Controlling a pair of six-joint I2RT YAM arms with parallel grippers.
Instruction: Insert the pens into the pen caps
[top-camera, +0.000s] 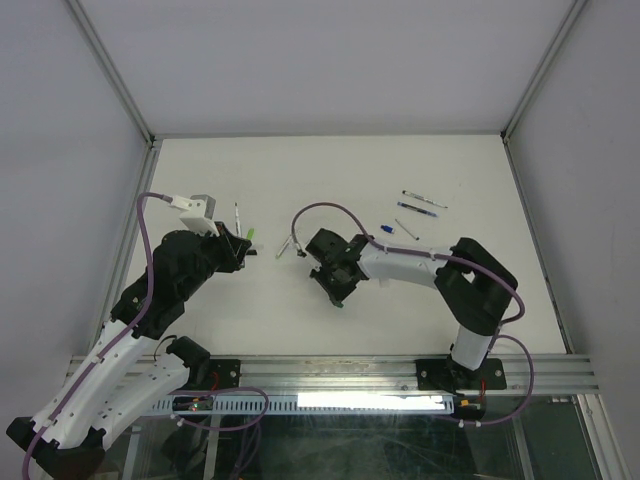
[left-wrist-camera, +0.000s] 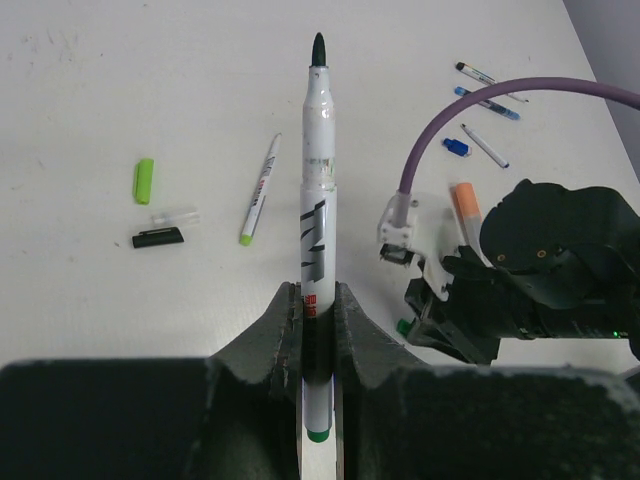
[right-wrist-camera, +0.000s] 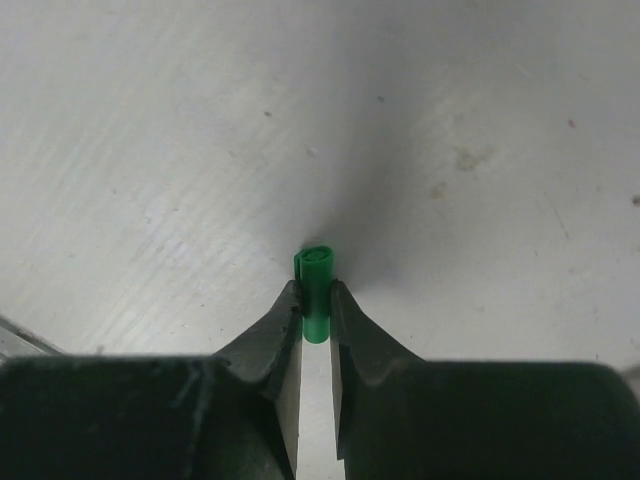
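My left gripper is shut on a white pen (left-wrist-camera: 318, 150) held upright, dark tip up, green end down, at the left in the top view. My right gripper is low over the table at the centre, its fingertips at a small green cap (right-wrist-camera: 316, 280); whether they grip it firmly is unclear. On the table lie a light green cap (left-wrist-camera: 143, 180), a clear cap (left-wrist-camera: 175, 217), a black cap (left-wrist-camera: 157, 237) and a white pen with a green end (left-wrist-camera: 260, 190).
Further right lie a blue cap (left-wrist-camera: 456, 147), several pens (top-camera: 416, 209) and an orange-ended marker (left-wrist-camera: 467, 200), partly behind the right arm. The back of the table (top-camera: 320, 160) is clear.
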